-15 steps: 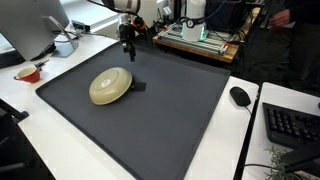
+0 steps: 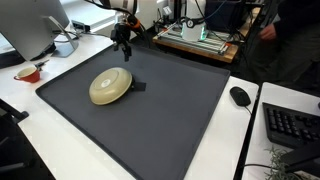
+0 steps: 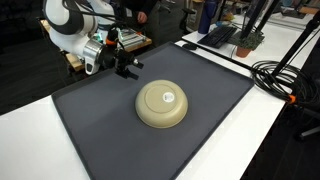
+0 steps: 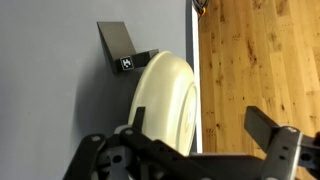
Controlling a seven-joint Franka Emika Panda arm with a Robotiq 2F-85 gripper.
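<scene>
A pale tan bowl (image 2: 110,86) lies upside down on the dark grey mat, its round base with a white spot (image 3: 168,97) facing up in exterior view 2. At the mat's far edge, apart from the bowl in exterior view 1, is my gripper (image 2: 123,46). In exterior view 2 the gripper (image 3: 130,70) is to the left of the bowl, low over the mat. The wrist view has the bowl (image 4: 165,98) partly behind my open gripper, its fingers wide apart with nothing held between them.
A small black object (image 2: 139,86) lies against the bowl's edge. A red cup (image 2: 29,74) stands off the mat at left; a mouse (image 2: 240,97) and keyboard (image 2: 292,128) are at right. Coiled black cable (image 3: 280,77) lies on the white table. Most of the mat is clear.
The arm's wrist and gripper have shifted slightly left in exterior view 1. The bowl and the black object beside it have not moved.
</scene>
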